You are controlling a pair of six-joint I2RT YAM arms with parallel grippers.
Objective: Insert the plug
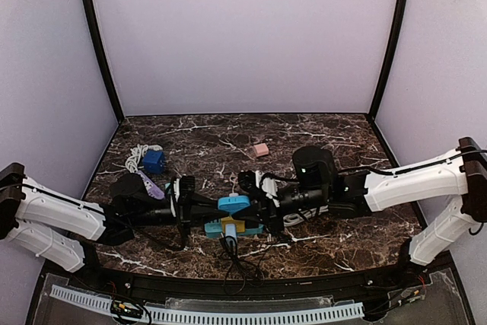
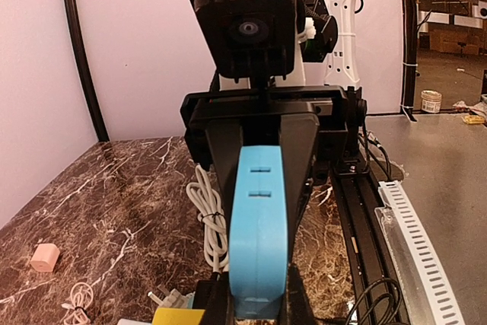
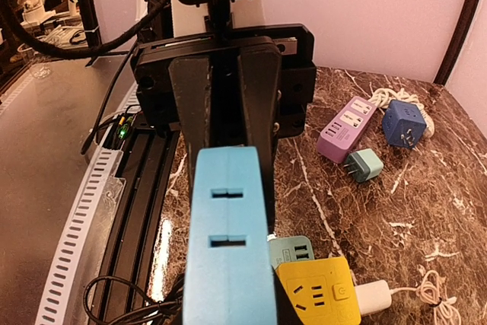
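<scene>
A light blue plug block (image 1: 233, 202) (image 2: 258, 234) (image 3: 228, 249) with slots on its face is held between my left gripper (image 1: 213, 212) and my right gripper (image 1: 251, 209), which face each other, both shut on it. Just below and behind it, the yellow socket block (image 1: 232, 225) (image 3: 316, 291) sits with a white plug (image 3: 371, 296) in its side, beside a teal power strip (image 1: 213, 230) (image 3: 289, 250). Whether the blue block touches the yellow one is hidden.
A purple strip (image 3: 346, 127), a blue cube (image 1: 154, 161), a mint adapter (image 3: 364, 165), a pink block (image 1: 260, 149) and coiled white cables (image 2: 209, 215) lie around. The back of the marble table is mostly clear.
</scene>
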